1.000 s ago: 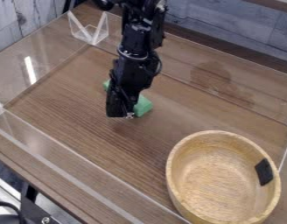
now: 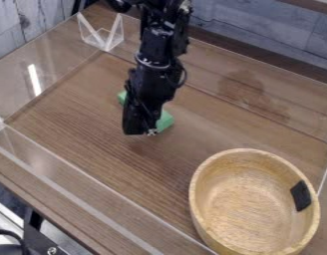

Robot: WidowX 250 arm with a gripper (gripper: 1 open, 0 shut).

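Note:
The black robot arm reaches down from the top of the camera view to my gripper (image 2: pixel 137 124), low over the wooden table in its left-middle part. A green object (image 2: pixel 161 120) lies just behind and beside the gripper, partly hidden by it. The gripper looks shut; whether anything is between its fingers is hard to see at this size.
A large round tan bowl (image 2: pixel 253 217) with a dark patch on its side stands at the front right. The table (image 2: pixel 87 139) is bare on the left and at the back right. Clear brackets sit at the left edge and back left; cables hang at the front left.
The gripper has shifted very slightly, and a little less of the green object appears to its right. Otherwise the scene looks the same.

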